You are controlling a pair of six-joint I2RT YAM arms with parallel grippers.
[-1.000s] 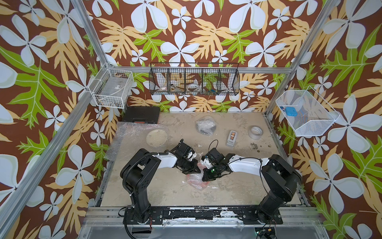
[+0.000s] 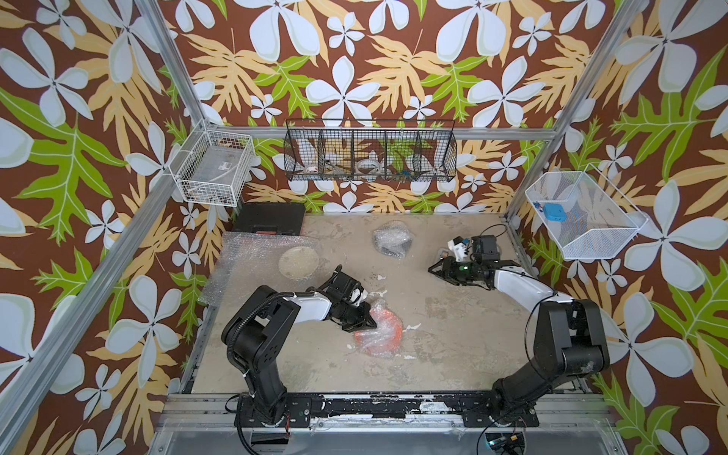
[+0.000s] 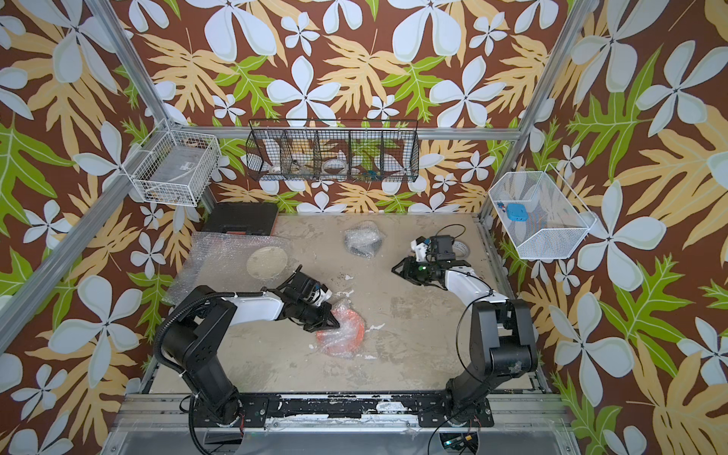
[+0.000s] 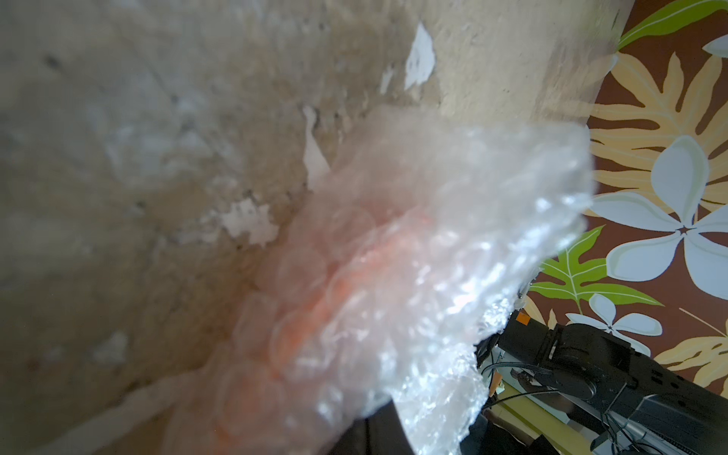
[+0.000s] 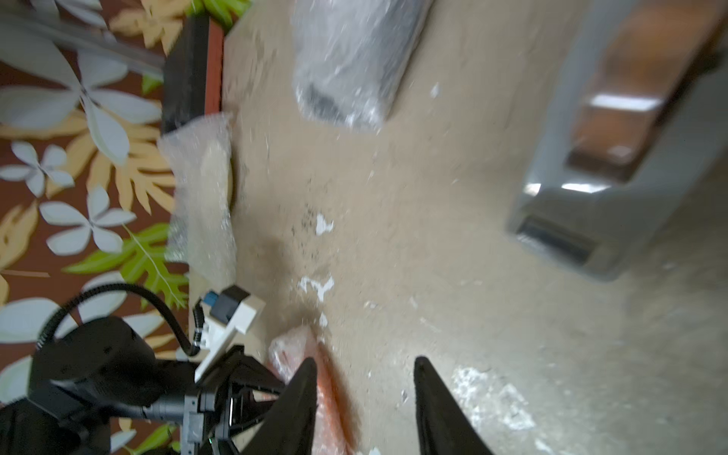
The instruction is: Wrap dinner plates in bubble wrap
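An orange-red plate in bubble wrap (image 2: pixel 385 339) lies at the front middle of the table. At its upper left edge is my left gripper (image 2: pixel 370 326), shut, its dark fingers (image 4: pixel 369 433) against the wrap in the left wrist view; whether they pinch a fold is hidden. Farther back on the right, my right gripper (image 2: pixel 430 270) stands open, nothing between its fingers. A grey device with a brown insert (image 5: pixel 606 159) lies ahead of it, blurred. A pale round plate (image 2: pixel 298 262) rests on a flat bubble-wrap sheet (image 2: pixel 241 261) at left.
Another wrapped bundle (image 2: pixel 392 239) sits at the back middle. A black case (image 2: pixel 269 218) stands at the back left. The tape roll (image 3: pixel 460 248) is partly hidden behind the right arm. Bare table lies at front right.
My right gripper has left the wrapped orange-red plate and moved right and back, now covering the grey device in the top left view. The left gripper has barely moved at the plate's edge.
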